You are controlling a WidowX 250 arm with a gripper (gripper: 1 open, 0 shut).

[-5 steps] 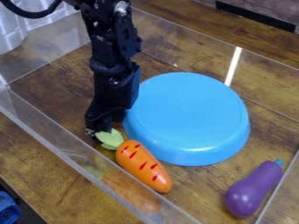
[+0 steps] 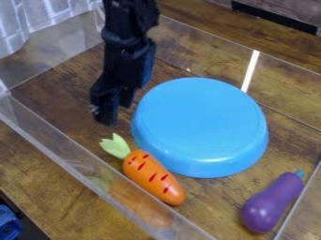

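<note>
An orange toy carrot with red marks and pale green leaves lies on the wooden floor of the bin, left of and below a blue round object. The black gripper is raised a little above and behind the carrot's leaves, apart from them; it is blurred, and whether its fingers are open or shut is unclear. A purple toy eggplant lies at the lower right.
The clear bin wall runs diagonally along the lower left, close to the carrot. Bare wood is free at the upper left and upper right.
The gripper has moved up and away from the carrot's leaves, which now show fully. The carrot, blue object and eggplant look unmoved.
</note>
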